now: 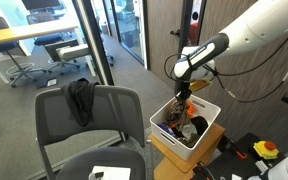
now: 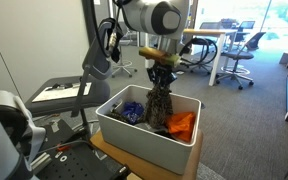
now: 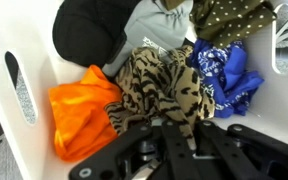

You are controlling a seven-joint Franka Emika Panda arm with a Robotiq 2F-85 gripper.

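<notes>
A leopard-patterned cloth (image 3: 162, 85) stretches up from the white bin into my gripper, which is shut on a bunched part of it. In exterior view 2 the same cloth (image 2: 158, 104) hangs from the gripper (image 2: 162, 77) as a dark drape, its lower end still among the other cloths. The bin (image 2: 156, 148) stands on a wooden surface. Around the patterned cloth lie an orange cloth (image 3: 78, 118), a black one (image 3: 84, 30), a grey one (image 3: 154, 28) and a blue one (image 3: 224, 78).
A dark grey chair (image 1: 84, 125) with a black cloth (image 1: 81, 98) over its back stands left of the bin. The bin's high walls enclose the cloths. Open floor (image 2: 239, 135) lies right of the bin in exterior view 2.
</notes>
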